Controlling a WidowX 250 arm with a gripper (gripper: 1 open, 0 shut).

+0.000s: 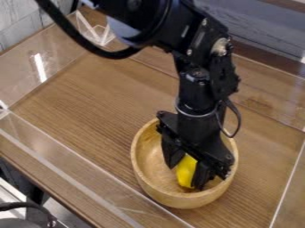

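My black gripper (194, 153) reaches down into a round tan bowl (155, 178) at the lower middle of the view. Its fingers sit around a yellow object (186, 173) lying inside the bowl, partly hidden behind them. Whether the fingers are closed on it cannot be made out.
The wooden table (84, 107) is clear to the left of the bowl and at its right. A clear low rim runs along the left and front edges. A grey wall stands at the back right.
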